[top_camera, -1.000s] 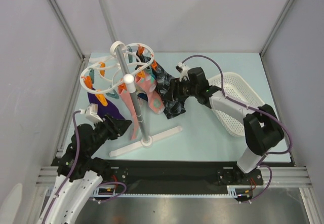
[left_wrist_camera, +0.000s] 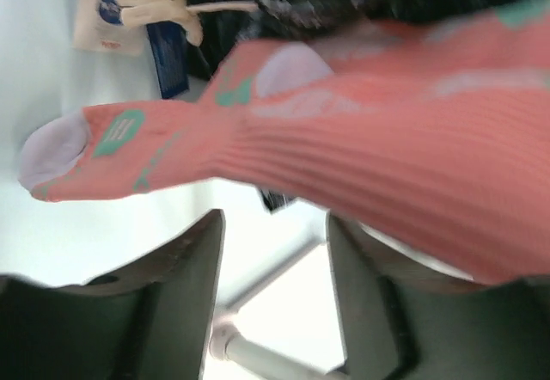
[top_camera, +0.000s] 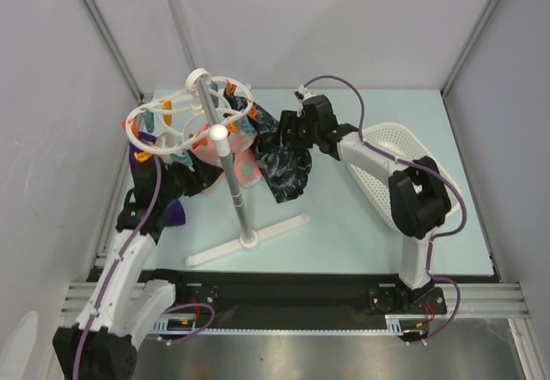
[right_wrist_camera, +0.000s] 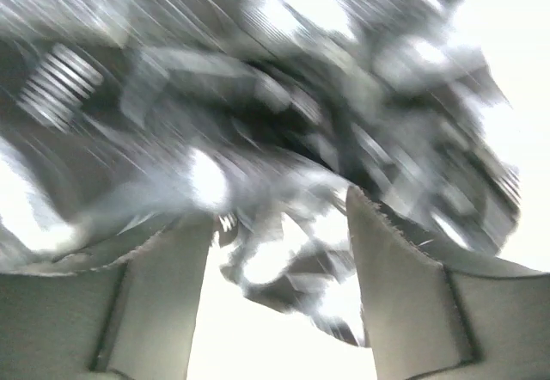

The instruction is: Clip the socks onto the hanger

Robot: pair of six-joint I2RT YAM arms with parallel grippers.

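A round white clip hanger [top_camera: 165,105] on a pole carries orange and teal clips, with pink socks [top_camera: 245,161] [left_wrist_camera: 129,148] and dark camo socks [top_camera: 284,174] [right_wrist_camera: 163,88] hanging below. My left gripper [top_camera: 199,174] is at the hanger's left-front side, fingers apart, with a pink sock just beyond them in the left wrist view. My right gripper [top_camera: 292,131] is at the camo socks, fingers apart; that view is blurred, so I cannot tell whether fabric lies between them.
A white basket [top_camera: 378,131] stands at the right, under my right arm. A purple item [top_camera: 172,212] lies behind my left arm. The pole's base [top_camera: 215,251] lies across the front of the table. The table's front middle-right is clear.
My left gripper has moved up and forward, away from the front. My right gripper has moved up in the top view and slightly left. The hanger ring has shifted slightly left.
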